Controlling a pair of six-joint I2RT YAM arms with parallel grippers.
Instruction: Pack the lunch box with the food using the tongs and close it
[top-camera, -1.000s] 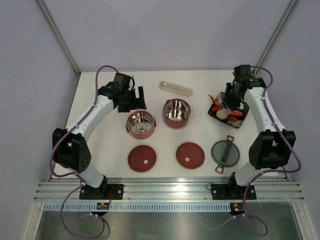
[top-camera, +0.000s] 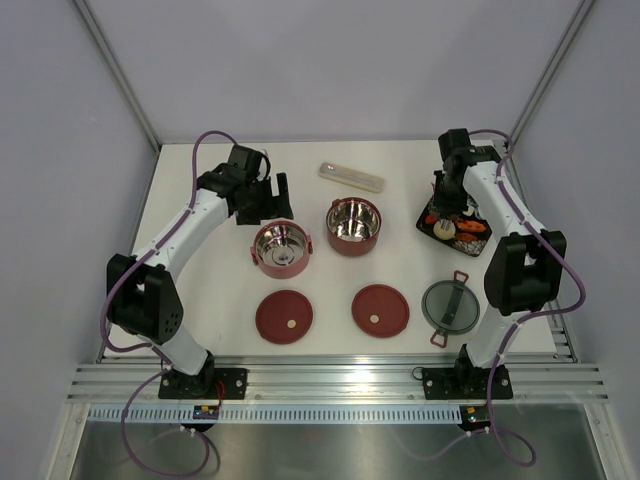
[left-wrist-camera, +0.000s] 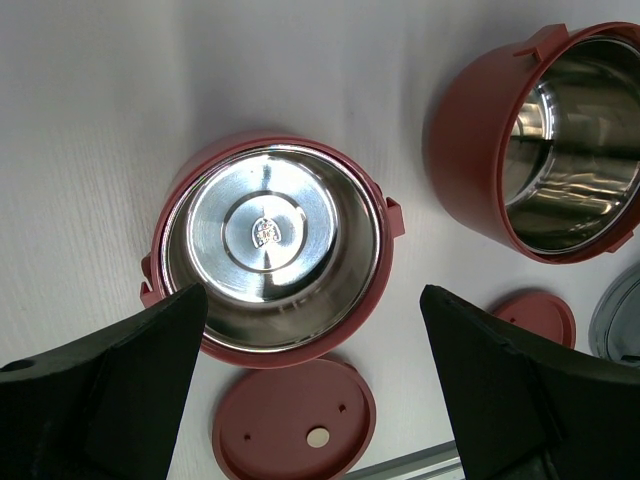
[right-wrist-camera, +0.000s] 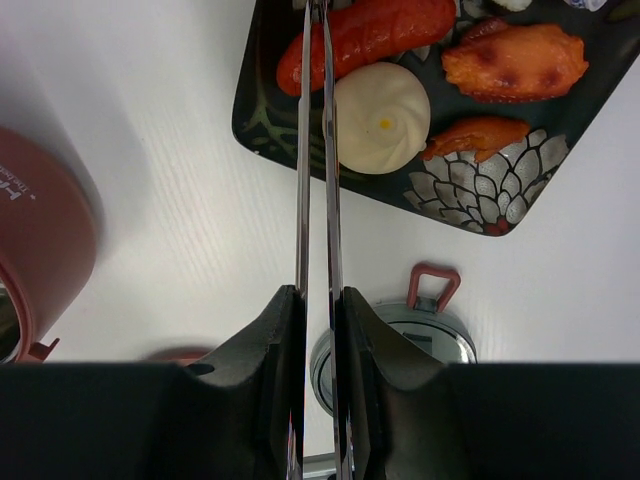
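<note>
A black food tray (top-camera: 478, 240) at the right holds a sausage (right-wrist-camera: 400, 25), a bun (right-wrist-camera: 382, 118), chicken pieces (right-wrist-camera: 514, 62) and other food. My right gripper is over the tray, its long tongs close together, tips at the sausage; whether anything is between them is unclear. My left gripper (top-camera: 262, 205) stands open above a red-rimmed steel container (left-wrist-camera: 265, 230), holding nothing. A second red container (top-camera: 352, 225) stands in the middle.
Two red lids (top-camera: 284, 317) (top-camera: 380, 310) and a grey lid (top-camera: 450, 306) lie along the front. A long beige case (top-camera: 350, 177) lies at the back. The left of the table is clear.
My right gripper has moved left over the tray, from its right part toward the back-left part. The left arm has not moved.
</note>
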